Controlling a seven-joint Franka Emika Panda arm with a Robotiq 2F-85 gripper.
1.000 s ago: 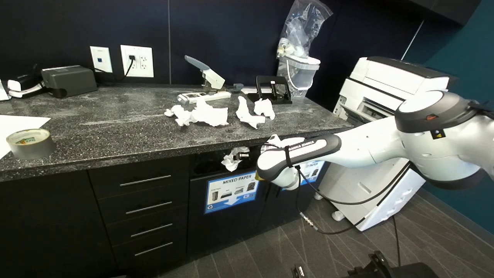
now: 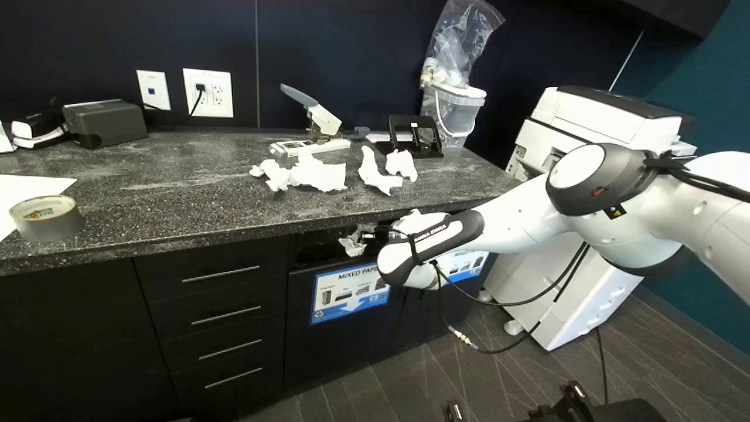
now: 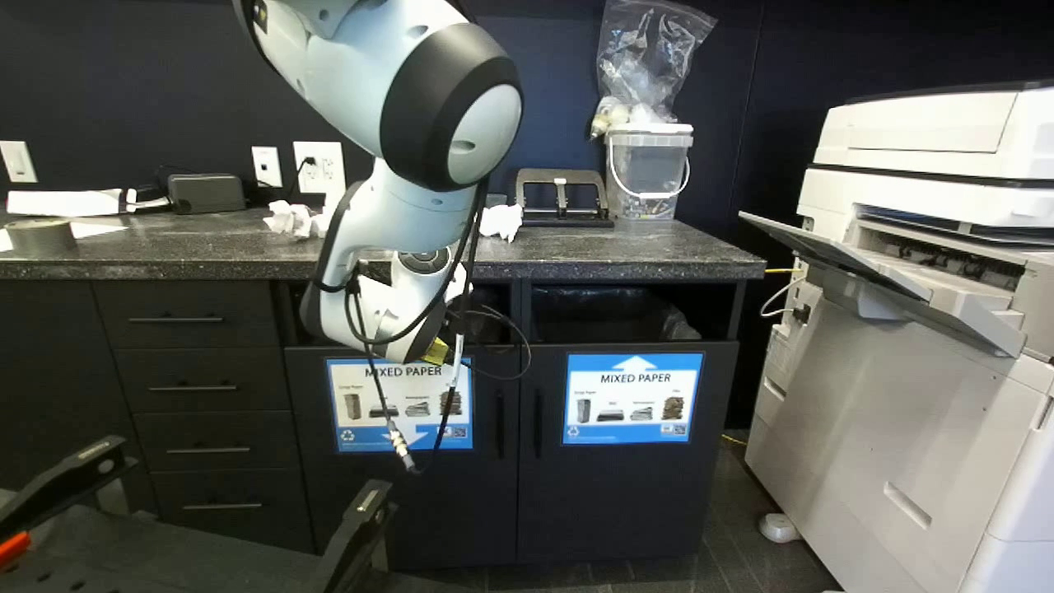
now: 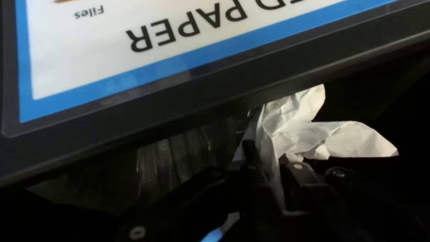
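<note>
In the wrist view, a crumpled white paper (image 4: pixel 298 129) is pinched by my gripper, whose dark fingers are shut on it. Behind the bin front with the "MIXED PAPER" sign (image 4: pixel 92 68), the paper sits in the dark opening. From exterior view 1, the held paper (image 2: pixel 356 241) shows just under the counter's edge, above the left sign (image 2: pixel 349 292). The arm hides the gripper and paper in exterior view 2. Several more crumpled papers (image 2: pixel 320 172) lie on the counter.
The speckled counter (image 2: pixel 176 211) overhangs the bin opening closely. On it stand a stapler (image 2: pixel 309 145), a black hole punch (image 2: pixel 415 137), a clear bucket (image 2: pixel 453 112) and a tape roll (image 2: pixel 45 219). A second bin opening (image 3: pixel 603 315) is to the right, beside a printer (image 3: pixel 909 296).
The arm has shifted left in exterior view 1, with the gripper and its paper going deeper into the left bin opening. The papers on the counter have not moved.
</note>
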